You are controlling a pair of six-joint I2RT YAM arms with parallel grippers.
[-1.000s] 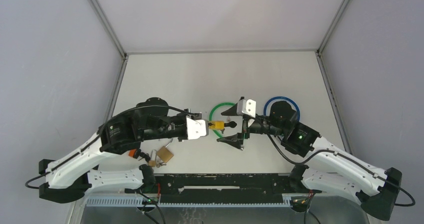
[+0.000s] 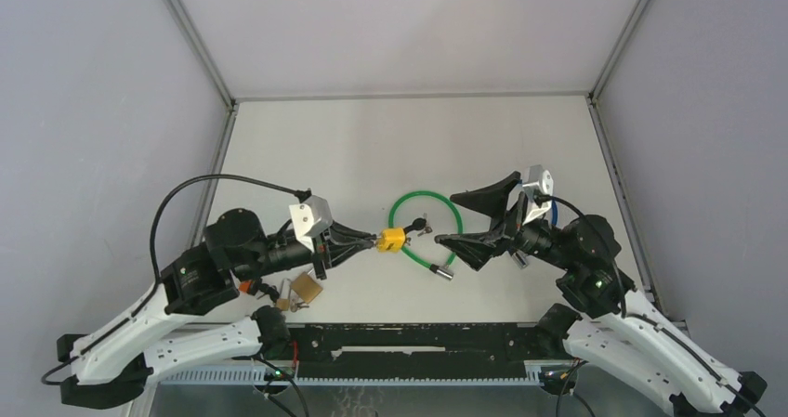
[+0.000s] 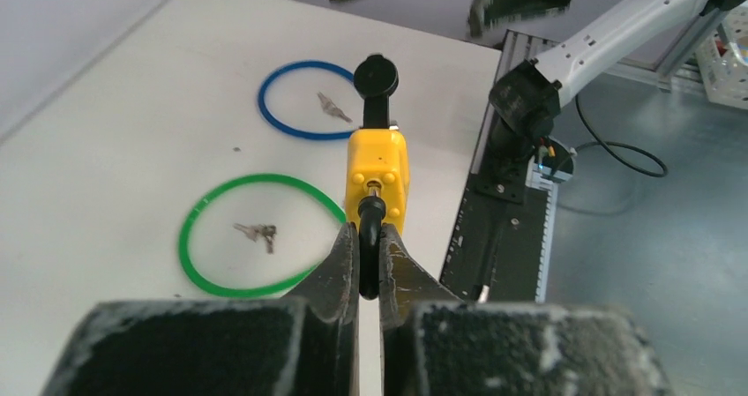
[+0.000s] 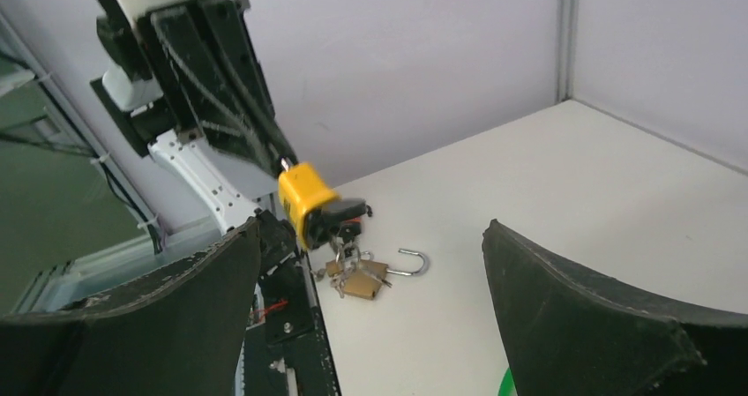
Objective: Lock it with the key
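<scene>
A yellow padlock [image 2: 391, 240] is held up in the air near the middle of the table. In the left wrist view a black-headed key [image 3: 371, 237] points into the keyhole face of the padlock [image 3: 377, 162], its metal blade partly showing. My left gripper is shut on the padlock's black-covered shackle. From the padlock's far end sticks a black piece with a round tip [image 3: 376, 76]. My right gripper [image 2: 447, 219] stands open to the right of that tip, nothing between its fingers. Whether the padlock's shackle is closed cannot be told.
A green cable loop [image 3: 243, 181] with keys inside lies on the table under the padlock. Beyond it is a blue loop [image 3: 304, 64] with keys [image 3: 333, 107]. At the front left rest a brass padlock [image 2: 306, 287] and other small locks. The rear table is clear.
My right gripper, open throughout, has backed off to the right from around the black tip. The left arm has drawn back slightly left, carrying the key and padlock with it.
</scene>
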